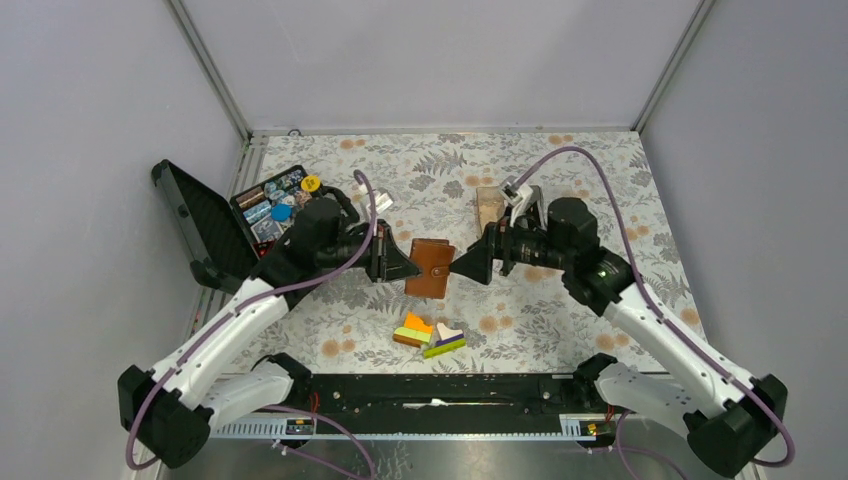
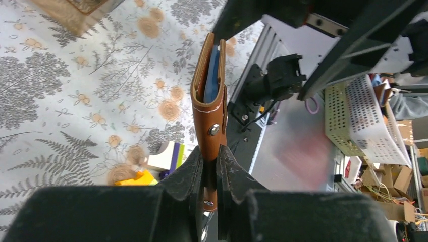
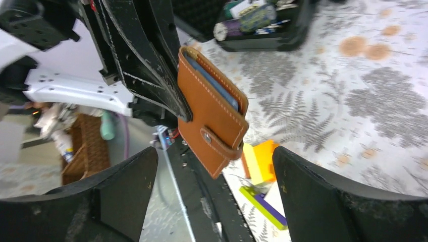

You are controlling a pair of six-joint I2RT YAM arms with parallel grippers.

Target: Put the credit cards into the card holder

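Observation:
A brown leather card holder (image 1: 429, 268) with a snap strap is held upright between my arms, blue cards visible inside its top (image 2: 205, 96) (image 3: 212, 111). My left gripper is shut on it. My right gripper is open beside the holder, its two fingers either side of the strap end in the right wrist view, apart from it as far as shows. Below the holder, several coloured blocks (image 1: 430, 335) (image 3: 262, 161) lie loose on the patterned mat, orange, white, yellow-green and purple among them.
An open black case (image 1: 200, 225) with assorted items stands at the left. A clear box (image 1: 488, 205) lies behind my right arm. The mat (image 1: 640, 240) is mostly clear at the back and right.

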